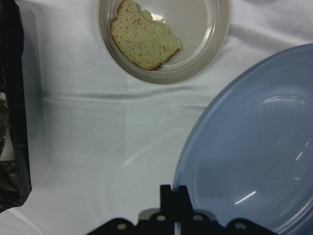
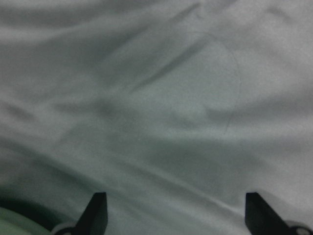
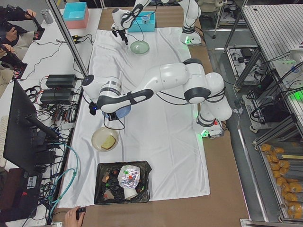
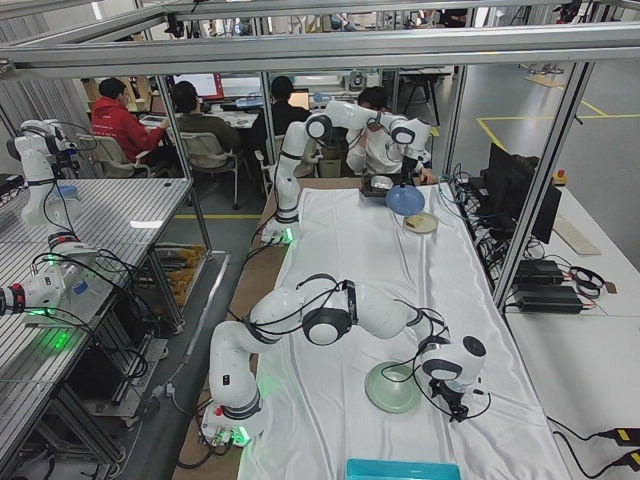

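A blue plate (image 1: 254, 137) has its rim between the fingers of my left gripper, which is shut on it. Beside it a beige plate (image 1: 195, 58) holds a slice of bread (image 1: 142, 39). A black-lined bin (image 3: 99, 184) with scraps stands at the near end in the camera left view. At the other end my right gripper is open above the white cloth, empty, beside a green plate (image 4: 393, 395).
A turquoise bin (image 4: 402, 470) stands beyond the green plate's end of the cloth. Monitors, cables and boxes line one long side. The middle of the cloth (image 3: 161, 132) is mostly clear.
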